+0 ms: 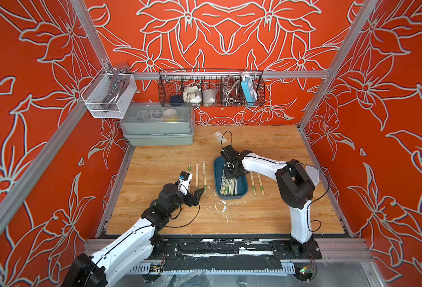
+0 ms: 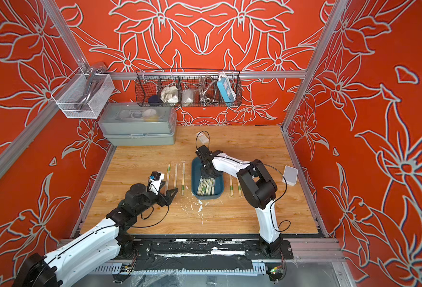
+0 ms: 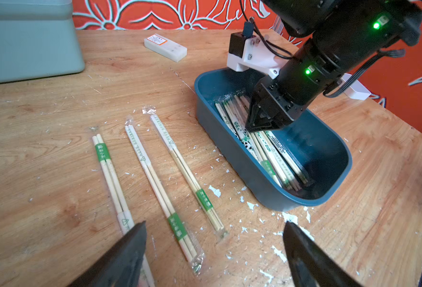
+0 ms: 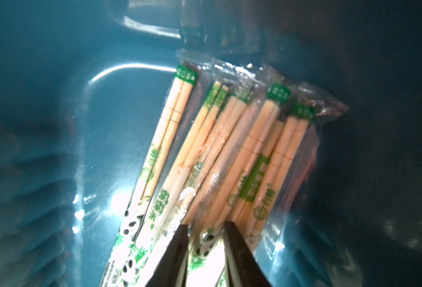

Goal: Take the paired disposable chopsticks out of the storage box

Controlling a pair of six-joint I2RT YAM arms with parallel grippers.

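Note:
Several wrapped chopstick pairs [image 4: 172,157] lie side by side in the blue storage box [image 3: 220,136]. My right gripper reaches down into that box, its two fingers standing a narrow gap apart over a panda-printed wrapper. Whether the pads touch that wrapper, I cannot tell. Left of the box, three wrapped pairs rest on the table: one nearest the box [image 3: 186,171], a middle one [image 3: 160,193] and an outer one [image 3: 112,184]. Above their near ends, my left gripper hovers with its fingers wide apart and nothing between them.
More chopsticks [image 1: 253,184] lie right of the box. White flakes [image 1: 224,207] litter the table in front of it. A grey-green lidded case [image 1: 157,129] stands at the back left, and a small white block [image 3: 165,46] lies behind the box. The table's front left is bare.

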